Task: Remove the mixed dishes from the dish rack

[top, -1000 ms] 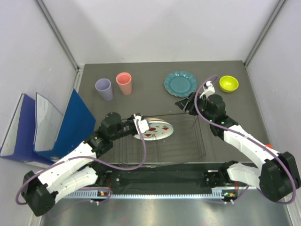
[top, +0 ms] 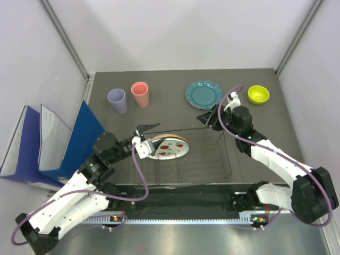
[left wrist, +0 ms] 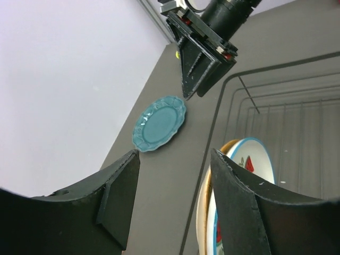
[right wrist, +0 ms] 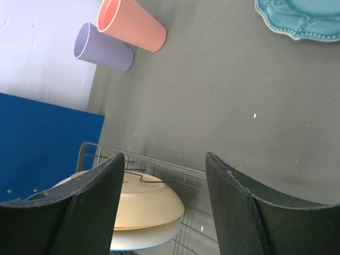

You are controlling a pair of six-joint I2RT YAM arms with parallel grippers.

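Note:
A white plate with red pattern (top: 168, 149) and a tan plate behind it stand in the left part of the wire dish rack (top: 202, 175). My left gripper (top: 154, 134) is open at the plates' left end, just above them; in the left wrist view the plate edges (left wrist: 204, 218) show behind its right finger. My right gripper (top: 207, 118) hangs open over the rack's back right corner, with nothing between its fingers; in the right wrist view the tan plate (right wrist: 149, 204) lies below it.
A teal plate (top: 204, 94), yellow bowl (top: 258, 94), pink cup (top: 141, 94) and purple cup (top: 118, 101) stand on the counter (top: 164, 106) behind the rack. Blue panels (top: 69, 143) stand at the left. The middle of the counter is clear.
My left gripper has moved left and its fingers now stand apart. The plates have shifted slightly left. The right arm has hardly moved.

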